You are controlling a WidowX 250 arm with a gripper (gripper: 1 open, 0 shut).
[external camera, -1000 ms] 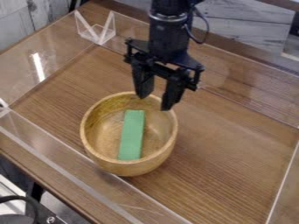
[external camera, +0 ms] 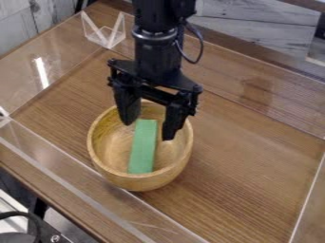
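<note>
A light tan round bowl sits on the wooden surface at centre-left, holding a green rectangular block. My black gripper hangs over the back part of the bowl, its two fingers spread apart and open, one at the left and one at the right, above the far end of the green block. I see nothing held between the fingers.
A clear plastic object stands at the top left. The wooden surface is clear to the right. A dark cable lies at the lower left corner.
My gripper has moved left and a little toward the camera, from right of the bowl's back to over the bowl. The bowl and block look unmoved.
</note>
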